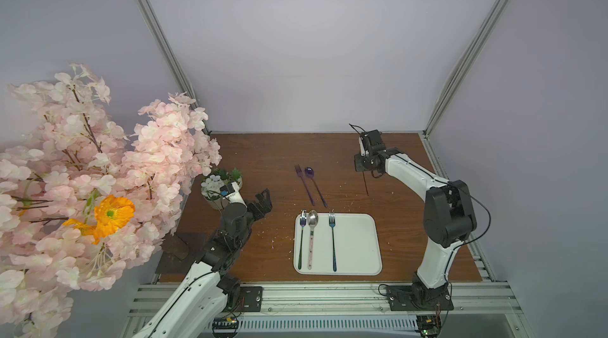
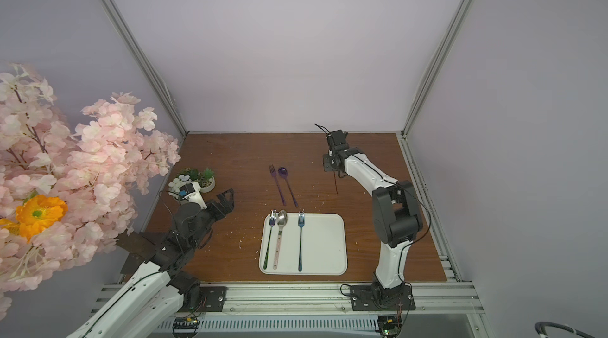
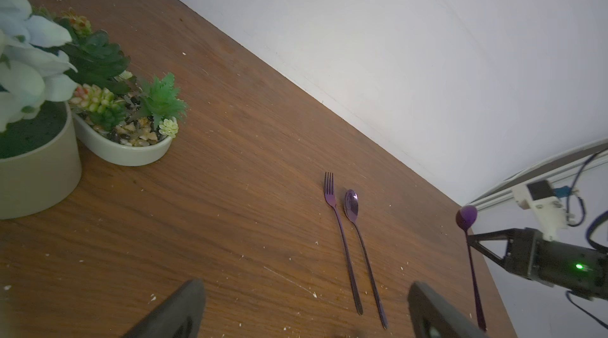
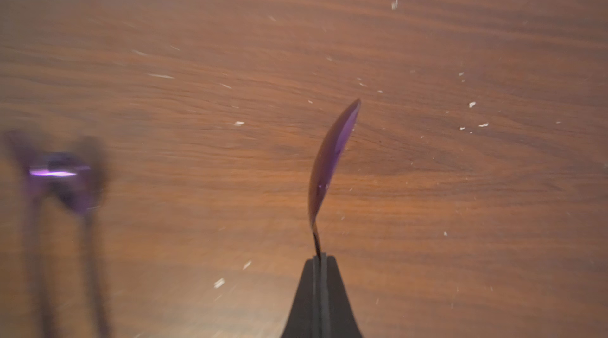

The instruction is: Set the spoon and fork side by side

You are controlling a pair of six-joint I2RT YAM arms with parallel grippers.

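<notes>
A purple spoon (image 4: 330,159) hangs above the right part of the table, its thin neck pinched by my right gripper, which is shut on it. The left wrist view shows that spoon (image 3: 470,262) bowl up, handle pointing down. Side by side on the bare wood lie a purple fork (image 1: 304,184) and another purple spoon (image 1: 316,187), bowls and tines toward the back wall, handles slightly angled. My left gripper stands open over the left side, nothing between its fingers.
A white tray (image 1: 357,243) at the front holds a green-handled fork (image 1: 301,239), a pink-handled spoon (image 1: 311,239) beside it, and a blue fork (image 1: 333,243) apart to the right. Potted plants (image 3: 129,151) stand at left. Blossoms (image 1: 152,173) crowd the left edge. The back right wood is clear.
</notes>
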